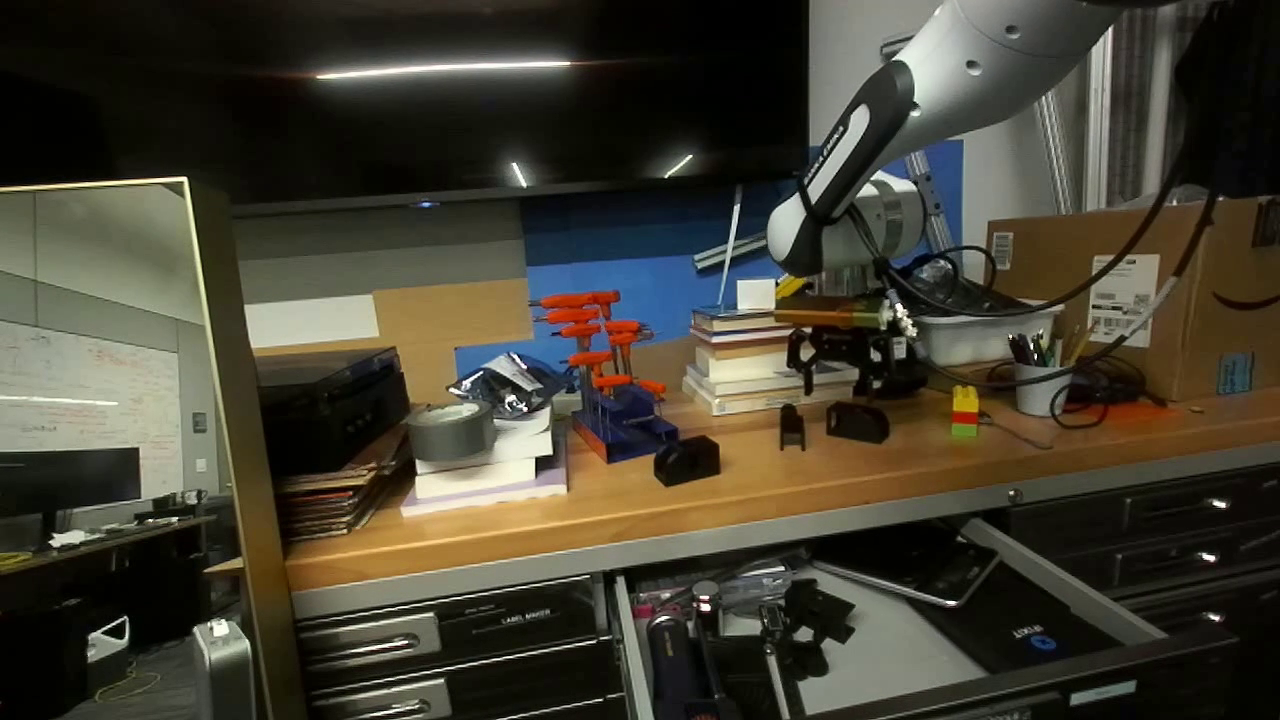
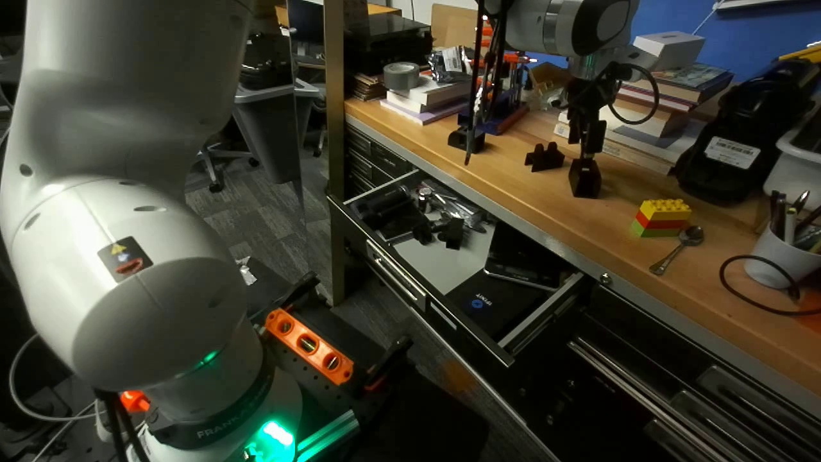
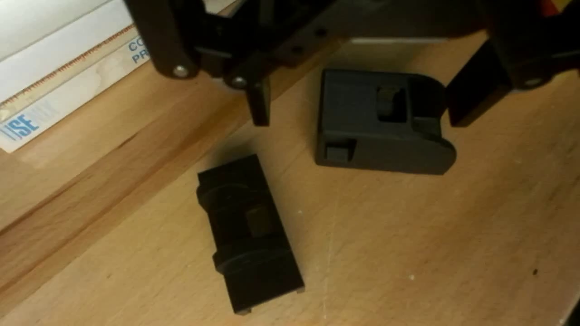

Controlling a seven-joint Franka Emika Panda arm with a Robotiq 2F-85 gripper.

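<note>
My gripper is open above the wooden bench top, its two fingers [image 3: 258,103] set wide apart. Below them in the wrist view lies a black block [image 3: 369,136] with a square hole and a rounded end; its rounded end appears close to the right finger, though contact cannot be told. A second black piece [image 3: 247,233] with two raised ridges lies apart from it, lower left. Exterior view 1 shows the gripper [image 1: 849,374] just above the black block [image 1: 857,422], and the ridged piece [image 1: 792,427] to its left. Another black part [image 1: 687,461] sits farther left.
Stacked books [image 1: 750,366] stand behind the gripper. A toy-brick stack [image 2: 662,218], a spoon [image 2: 677,250] and a pen cup [image 1: 1041,390] are to the right. An open drawer [image 1: 882,654] with tools juts out below the bench. An orange-handled tool rack [image 1: 618,414] stands left.
</note>
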